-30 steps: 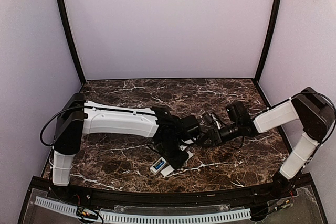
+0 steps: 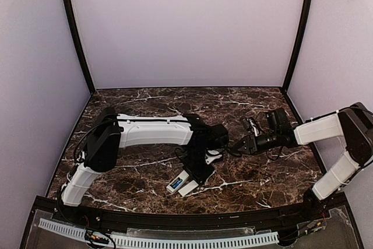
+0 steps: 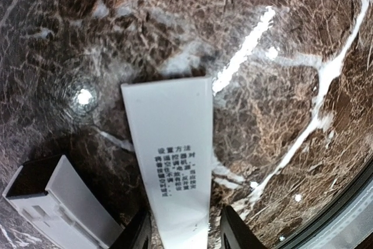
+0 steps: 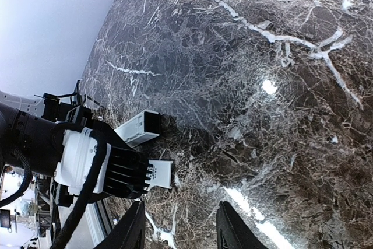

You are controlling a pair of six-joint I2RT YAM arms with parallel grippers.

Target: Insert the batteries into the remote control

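A white panel printed with Chinese text (image 3: 169, 115), likely the remote's cover, lies flat on the marble table; my left gripper is open over its near end, a finger on either side. Beside it sits the white remote body (image 3: 70, 202), seen in the top view (image 2: 176, 182) with a blue battery in it. In the right wrist view the body (image 4: 131, 129) and panel (image 4: 163, 173) show behind the left arm. My right gripper is open above bare table at the right of the top view, nothing between its fingers.
The table (image 2: 145, 97) is clear at the back and right. Its front edge with a metal rail (image 2: 157, 241) is close to the panel. Walls stand on three sides.
My right gripper has moved right, away from the left one and the parts. The left arm has shifted slightly right, its gripper staying over the panel.
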